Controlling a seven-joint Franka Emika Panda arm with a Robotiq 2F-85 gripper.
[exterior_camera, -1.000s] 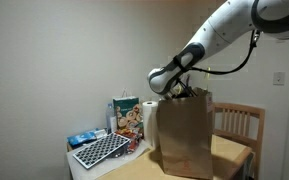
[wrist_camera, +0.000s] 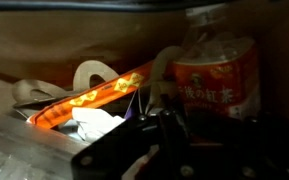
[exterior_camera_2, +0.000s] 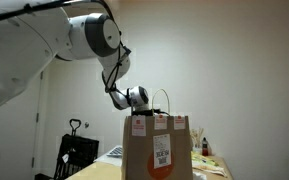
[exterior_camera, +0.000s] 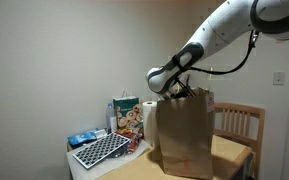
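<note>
A tall brown paper bag [exterior_camera: 187,138] stands on the table, its printed side [exterior_camera_2: 162,150] facing the second exterior view. My arm reaches over its top, and the gripper points down into it; the bag walls hide the fingers in both exterior views. In the dark wrist view, a clear bottle with a red label [wrist_camera: 212,82] lies at the right, close beside the gripper. An orange packet with yellow marks [wrist_camera: 92,98] runs across the left, near a crumpled white piece [wrist_camera: 96,122]. Shadow hides whether anything sits between the fingers.
A pale grid-like tray [exterior_camera: 101,150] lies at the table's left. Behind it stand a bottle [exterior_camera: 111,118], a green patterned bag [exterior_camera: 127,113] and a white paper roll [exterior_camera: 150,122]. A wooden chair [exterior_camera: 240,122] is to the right.
</note>
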